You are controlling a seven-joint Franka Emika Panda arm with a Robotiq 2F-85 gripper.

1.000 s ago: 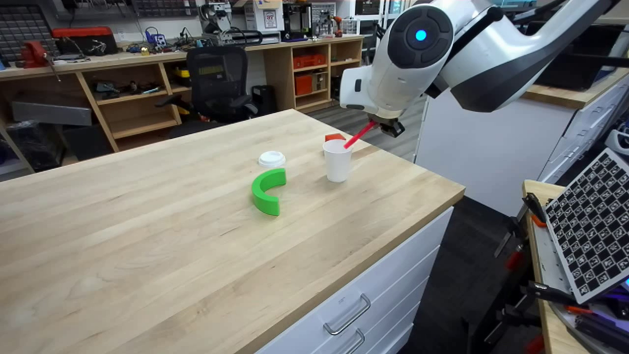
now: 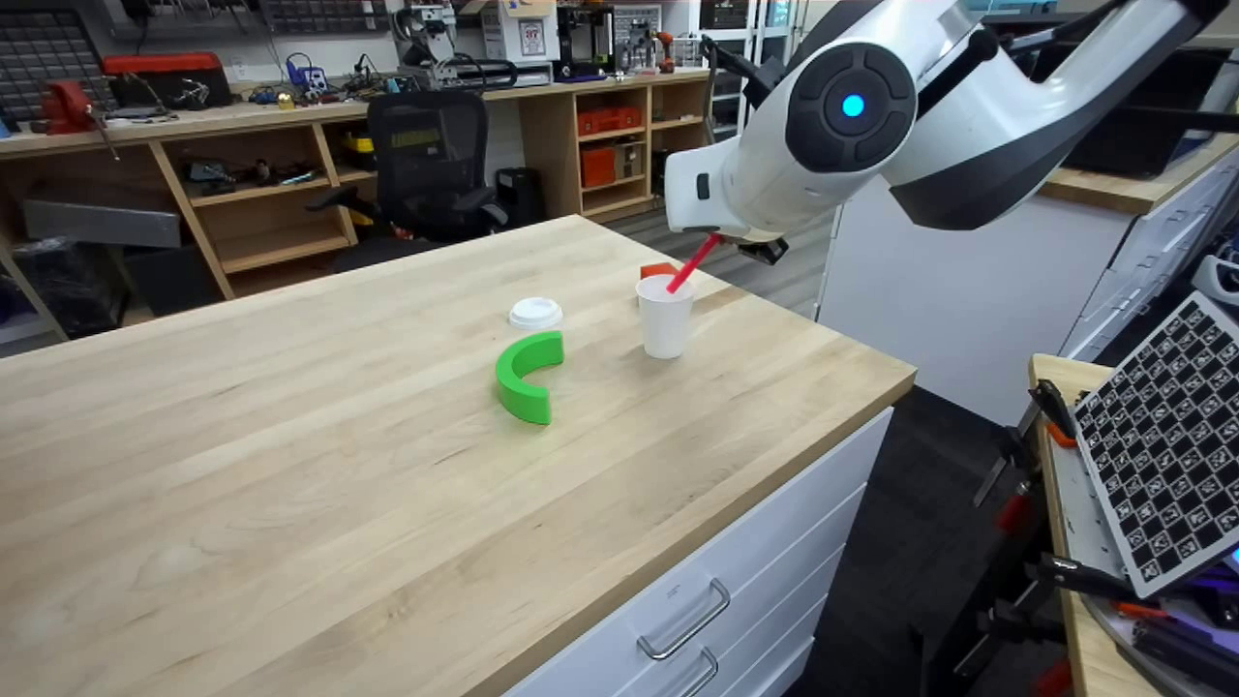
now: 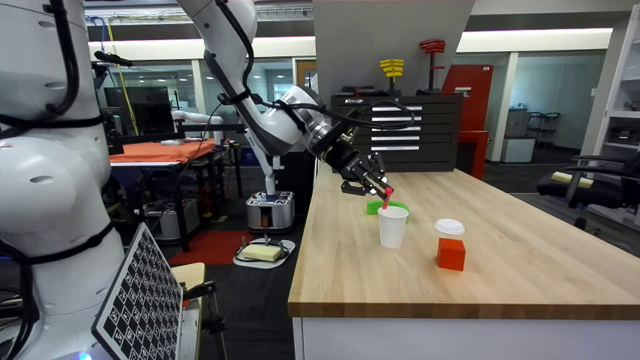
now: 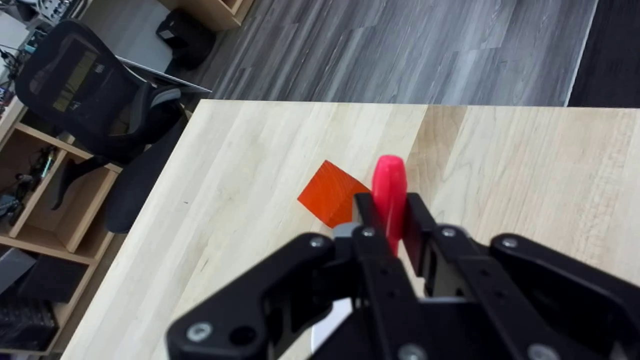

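Observation:
A red stick (image 4: 390, 180) is pinched between the fingertips of my gripper, slanting downward. Its lower end overlaps the mouth of the white cup (image 2: 665, 319) in exterior view 1. From exterior view 2, the red stick (image 3: 385, 198) ends right at the rim of the upright cup (image 3: 393, 227); whether the tip is inside the opening I cannot tell. My gripper (image 3: 384, 192) stands above and behind the cup there. In exterior view 1 the arm hides most of the fingers.
A white lid (image 2: 535, 313) and a green half-ring (image 2: 525, 378) lie left of the cup. A red-orange block (image 3: 451, 254) sits near it, also visible as a block (image 4: 330, 193) in the wrist view. The left and front of the wooden table (image 2: 290, 465) are clear.
The wrist has tilted, and the red stick stands steeper than before. Its lower end has shifted slightly left over the cup in exterior view 1. Cup, lid and half-ring have stayed put.

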